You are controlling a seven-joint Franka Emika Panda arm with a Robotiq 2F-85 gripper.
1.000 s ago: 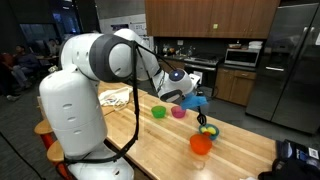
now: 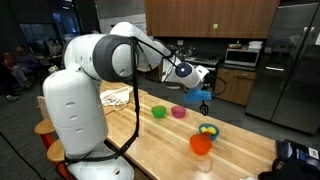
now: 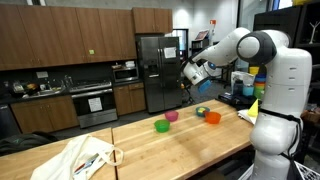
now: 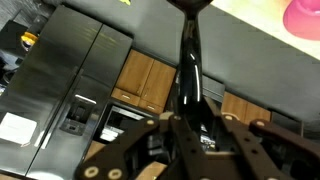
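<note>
A long dark utensil (image 4: 188, 55), perhaps a spoon or ladle, runs up from between my fingers in the wrist view. My gripper is shut on its handle. In the first exterior view the utensil (image 2: 205, 107) hangs downward above the table, over a blue bowl (image 2: 208, 128) and apart from it. Something yellow shows inside that bowl. An orange-red bowl (image 2: 200, 145) stands just nearer, while a pink bowl (image 2: 178, 112) and a green bowl (image 2: 159, 112) are to the left. The utensil's far end is cut off in the wrist view.
A white cloth (image 3: 80, 157) lies on the table's far side from the arm. Dark objects (image 2: 292, 162) crowd the table's right edge. Bare wood (image 2: 165, 150) spreads in front of the bowls. Kitchen cabinets and a refrigerator (image 3: 162, 75) stand well beyond the table.
My gripper has risen with the utensil, whose lower end was down at the blue bowl a second ago and is now above it. The bowls look unmoved.
</note>
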